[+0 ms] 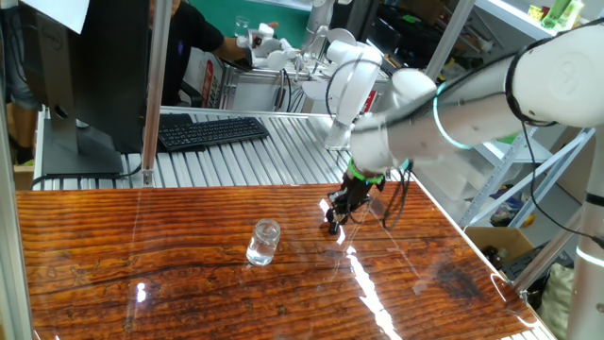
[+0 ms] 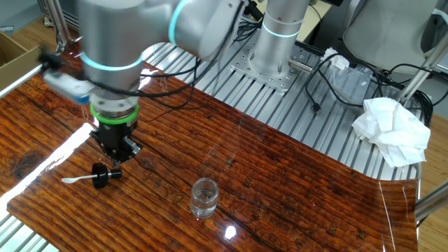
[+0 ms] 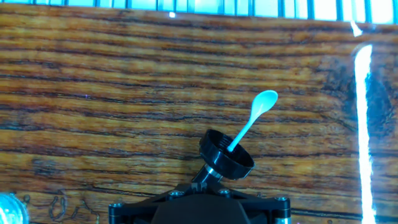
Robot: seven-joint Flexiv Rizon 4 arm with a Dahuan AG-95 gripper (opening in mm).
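Note:
A black round cap-like piece with a short stem point(image 2: 101, 176) is low at the table's left side in exterior view 2. Its open side faces away from the stem. From it sticks a small white spoon point(image 2: 78, 178), which looks pale blue point(image 3: 254, 117) in the wrist view. My gripper point(image 2: 120, 158) is right above the stem, its fingers dark and bunched. In the wrist view the stem runs down to the gripper; whether the fingers close on it cannot be made out. A clear glass jar with liquid point(image 1: 263, 243) stands upright, apart from the gripper.
The glossy wooden table point(image 1: 170, 274) is mostly bare around the jar. Beyond its back edge lie metal slats with a keyboard point(image 1: 212, 133) and a monitor point(image 1: 94, 76). Crumpled white tissue point(image 2: 392, 131) lies on the slats. Loose cables hang from the arm.

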